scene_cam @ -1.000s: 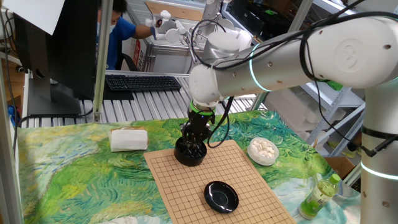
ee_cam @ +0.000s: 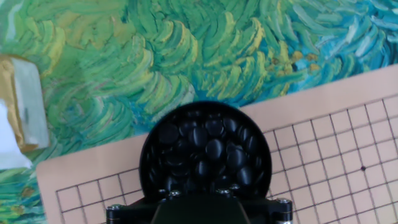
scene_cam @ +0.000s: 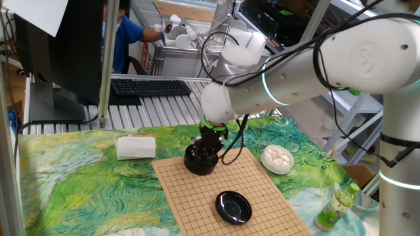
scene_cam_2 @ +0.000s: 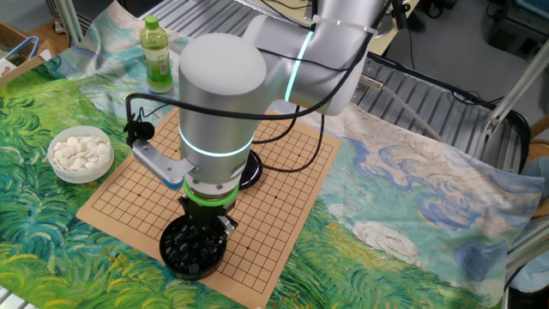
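A round black bowl (scene_cam: 201, 164) stands at the middle of the far edge of the wooden grid board (scene_cam: 180, 190). Glossy black stones (ee_cam: 214, 149) fill it, seen from above in the wrist view. My gripper (scene_cam: 205, 152) points down at the bowl, its tips at or within the rim; their exact depth does not show. In exterior view 2 the gripper (scene_cam_2: 206, 230) covers the bowl's back side. Only the upper parts of the gripper show along the wrist view's bottom edge. Whether the fingers are apart or pinching a stone is hidden.
An empty-looking black dish (scene_cam: 233, 207) lies on the board. Off the board are a white bowl of white stones (scene_cam: 277, 159), a green-capped bottle (scene_cam: 336, 206) and a white packet (scene_cam: 136, 147). Much of the grid is bare. A person sits behind the table.
Over the last second my gripper has come down closer to the bowl and shifted slightly. The bowl, dish and board have stayed in place.
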